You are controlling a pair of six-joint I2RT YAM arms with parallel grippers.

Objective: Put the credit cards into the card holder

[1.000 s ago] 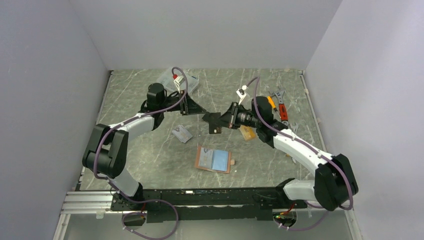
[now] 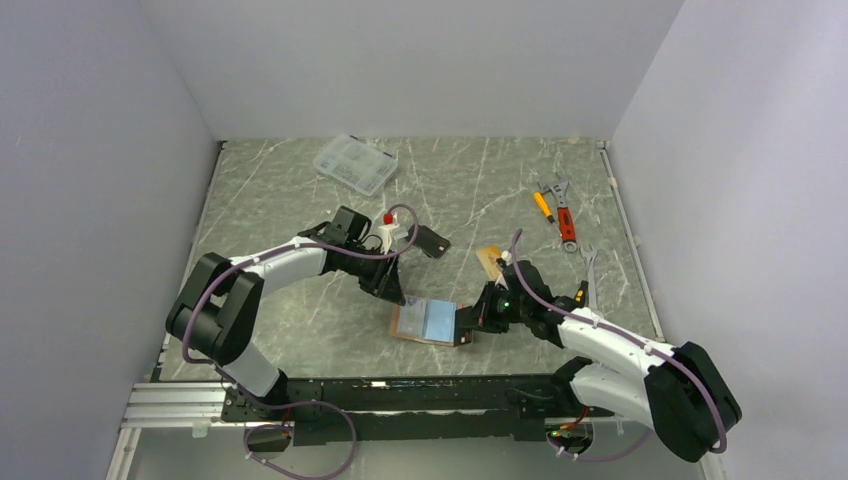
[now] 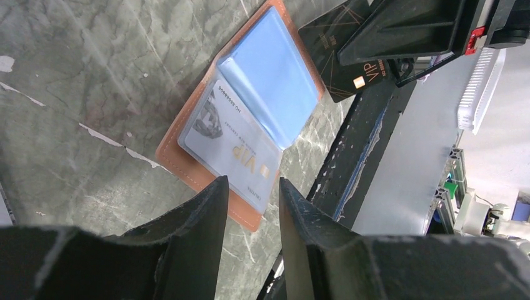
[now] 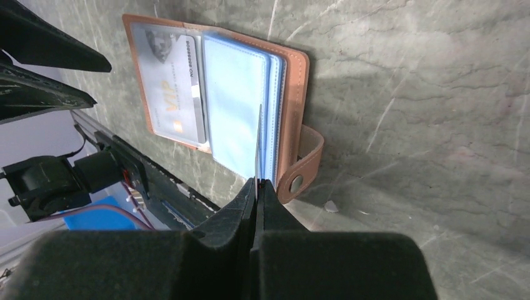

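Note:
The tan card holder [image 2: 397, 331] lies unfolded at the front middle of the table. In the left wrist view its one side has a silver VIP card [image 3: 240, 147] in a clear pocket, and its other side has blue sleeves [image 3: 275, 69]. My right gripper is shut on a thin black VIP card, seen edge-on in the right wrist view above the blue sleeves. Whether card and sleeves touch, I cannot tell. My left gripper stands open by the silver-card side, its fingers [image 3: 219, 200] empty.
Behind the holder lie a black card pile [image 2: 432, 242] and a gold card [image 2: 488, 262], partly covered by my right arm. A clear plastic box [image 2: 356, 165] is at the back left; tools [image 2: 565, 220] lie on the right. The table's front edge is close.
Both arms have come forward and down to the holder, the right one carrying the black card to its blue side. My left arm now covers another silver card lying loose on the left.

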